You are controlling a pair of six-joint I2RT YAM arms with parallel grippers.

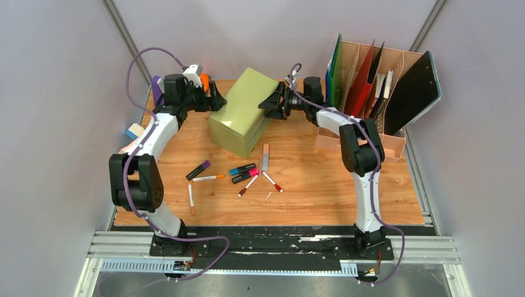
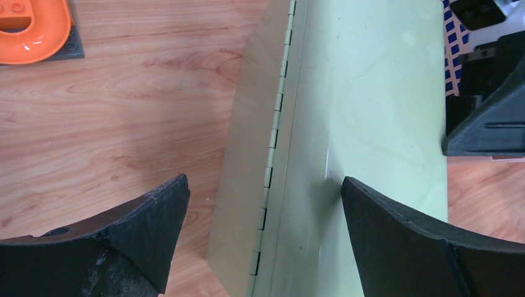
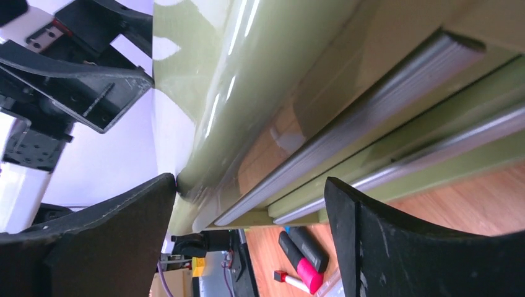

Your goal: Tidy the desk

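A pale green box with drawers (image 1: 247, 102) stands at an angle near the back middle of the desk. At its left side is my left gripper (image 1: 218, 99), open; in the left wrist view one fingertip (image 2: 365, 198) lies against the box's rounded edge, while the other is out over bare wood. On the box's right side my right gripper (image 1: 272, 105) also stands open. One of its fingertips (image 3: 164, 192) meets the box's glossy edge in the right wrist view, and the other is apart from it, in front of the drawer side.
Several markers, including a black and pink one (image 1: 244, 176), lie loose in front of the box. A peach organizer (image 1: 393, 145) with folders fills the back right. An orange object (image 2: 31, 31) sits at the back left. The front right wood is clear.
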